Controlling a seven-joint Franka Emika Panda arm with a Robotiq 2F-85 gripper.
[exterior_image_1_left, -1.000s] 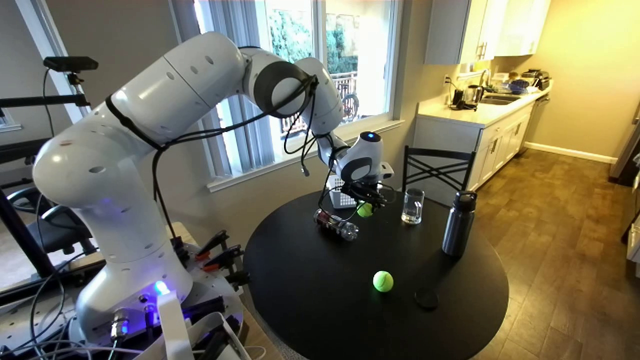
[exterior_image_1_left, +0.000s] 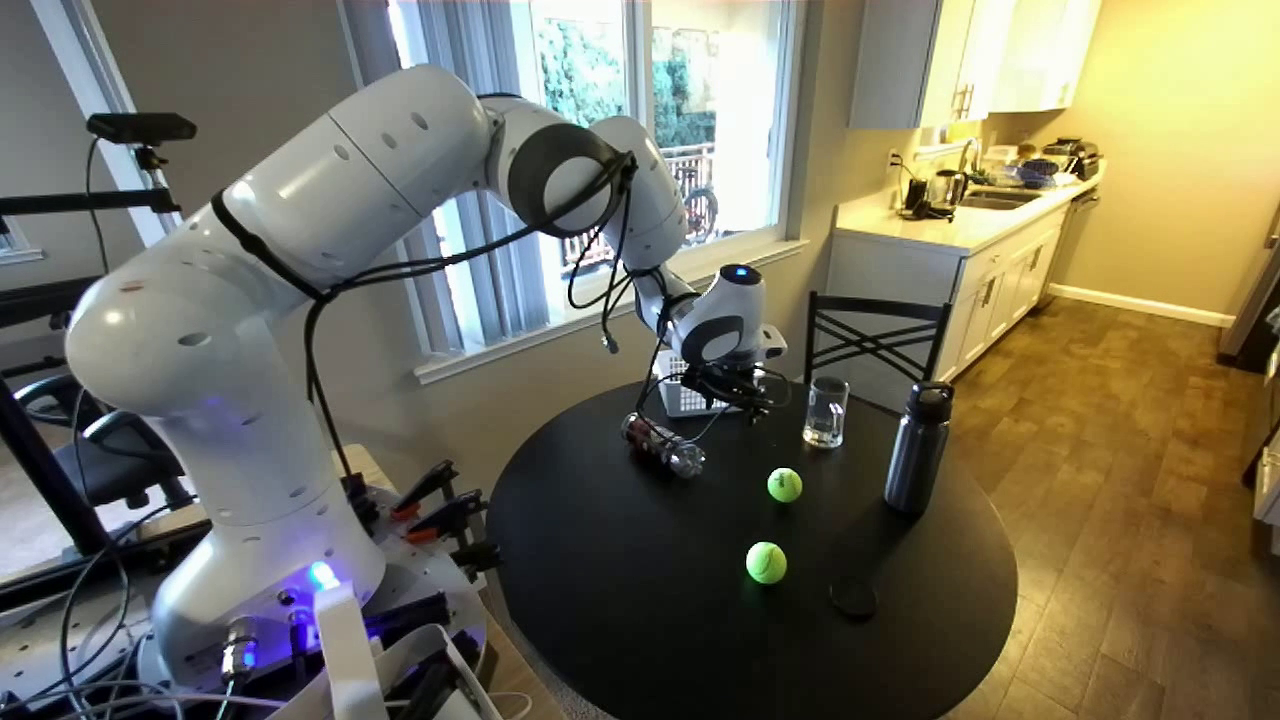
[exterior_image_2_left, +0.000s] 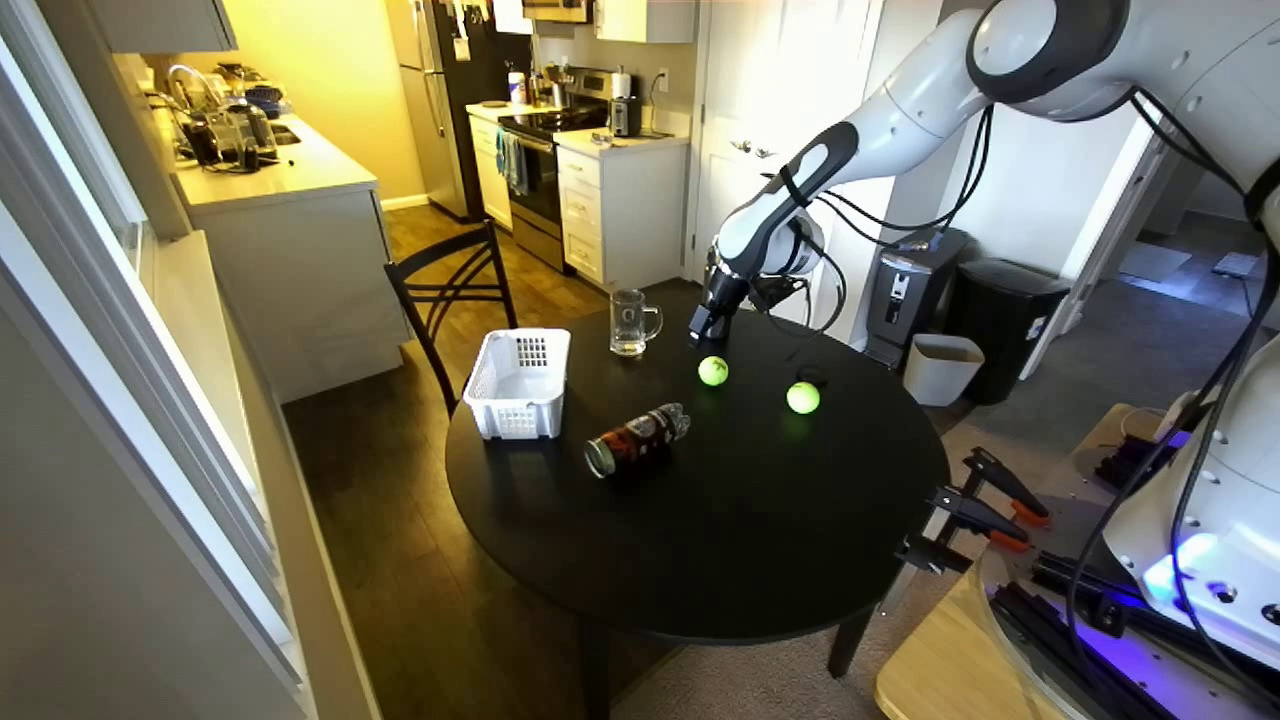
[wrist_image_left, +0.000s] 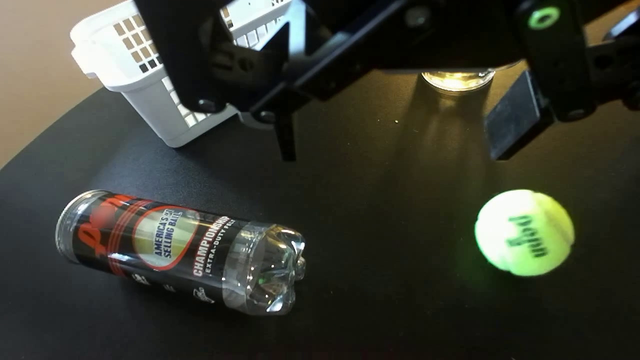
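My gripper is open above the black table, its two fingers wide apart with nothing between them. A green tennis ball (wrist_image_left: 525, 233) lies on the table beyond the right finger in the wrist view, clear of it. The second tennis ball (exterior_image_1_left: 767, 563) sits closer to the robot base in exterior view 1. A clear tennis ball canister (wrist_image_left: 174, 249) with a black and red label lies on its side, left of and below the fingers in the wrist view. The white basket (exterior_image_2_left: 518, 418) stands at the table's edge, partly hidden behind my gripper in the wrist view.
A glass mug (exterior_image_1_left: 824, 414) and a dark metal bottle (exterior_image_1_left: 919, 448) stand upright on the far side of the table in exterior view 1. A round black lid (exterior_image_1_left: 853, 596) lies flat. The table's near left part is bare.
One ball, previously at my gripper, now rests on the table apart from it, toward the other ball. The canister has shifted slightly left in exterior view 1. The arm has hardly moved.
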